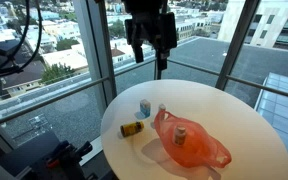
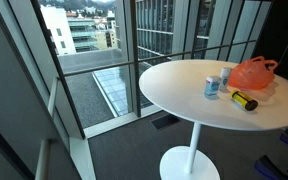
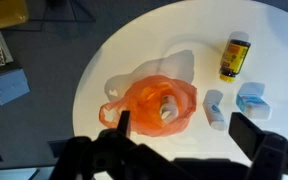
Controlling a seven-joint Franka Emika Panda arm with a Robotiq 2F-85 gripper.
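High above the round white table (image 1: 224, 105), my gripper (image 1: 151, 60) points down with its fingers spread and nothing between them. In the wrist view, its dark fingers (image 3: 246, 136) stand wide apart at the lower edge. A crumpled orange plastic bag (image 3: 139, 98) lies on the table, well below the gripper. One small pale cylinder (image 3: 169, 108) is on or inside the bag; I cannot tell which. Beside the bag are a yellow can with a dark label (image 3: 234, 60), lying on its side, a white and light-blue container (image 3: 252, 103) and a slim white bottle (image 3: 215, 115).
Tall windows (image 1: 199, 60) surround the table closely. Its single white pedestal (image 2: 194, 150) stands on a dark floor. In exterior view 2, the table's left part is bare. A dark cable (image 1: 14, 60) hangs beside the arm.
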